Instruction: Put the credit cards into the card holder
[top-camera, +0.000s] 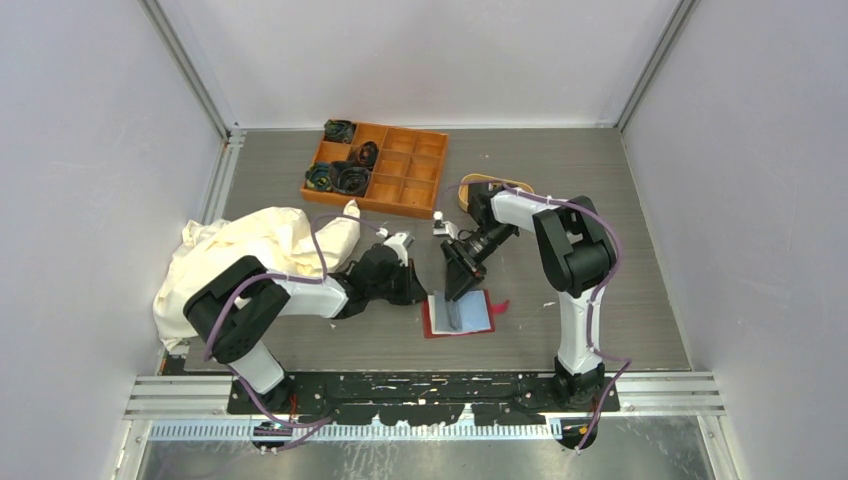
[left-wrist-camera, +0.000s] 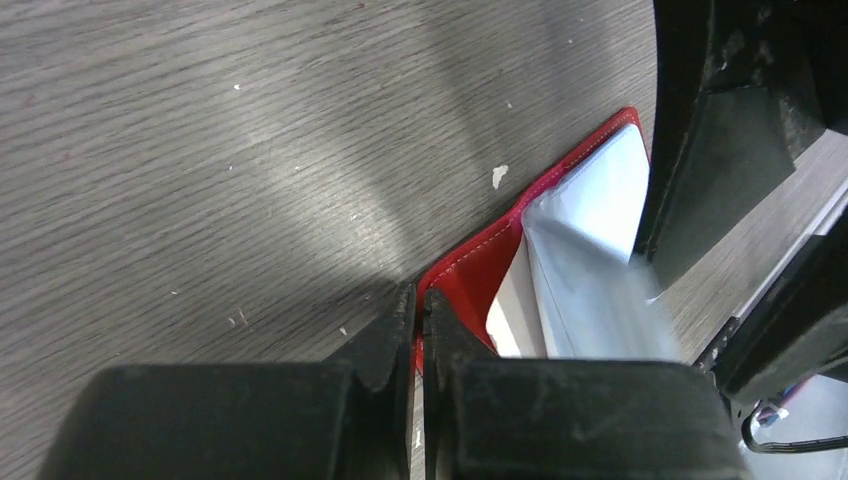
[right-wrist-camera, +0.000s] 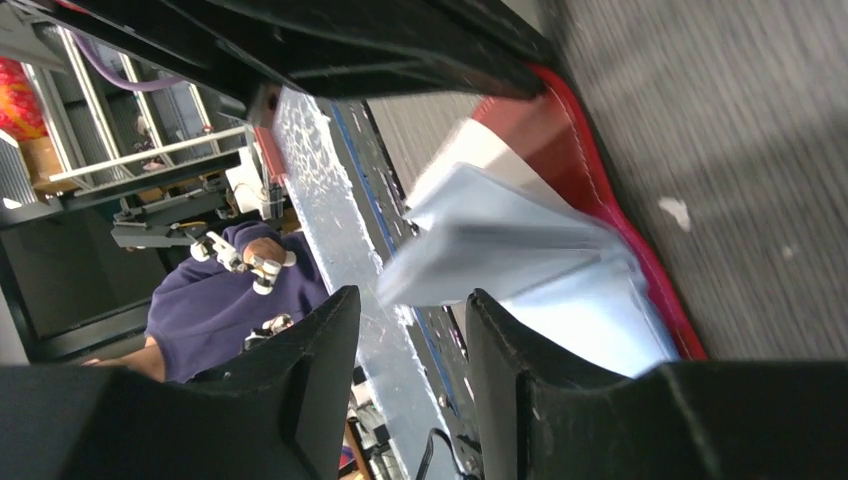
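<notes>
The card holder (top-camera: 481, 320) lies spread on the table, red cover below and pale translucent sleeves (left-wrist-camera: 590, 200) on top. At its left corner my left gripper is shut, its tips against the red edge (left-wrist-camera: 490, 250); whether that edge is pinched between them cannot be told. Over the sleeves stands my right gripper, its fingers part open. Beyond its gap a raised sleeve (right-wrist-camera: 520, 245) shows blurred, with nothing visibly clamped. No credit card can be made out for certain.
A yellow basket (top-camera: 464, 195) stands behind the right arm, partly hidden. At the back is an orange divided tray (top-camera: 412, 205) with dark coiled items in its left compartments. Cream cloth (top-camera: 250, 240) covers the table's left side. The right side is mostly clear.
</notes>
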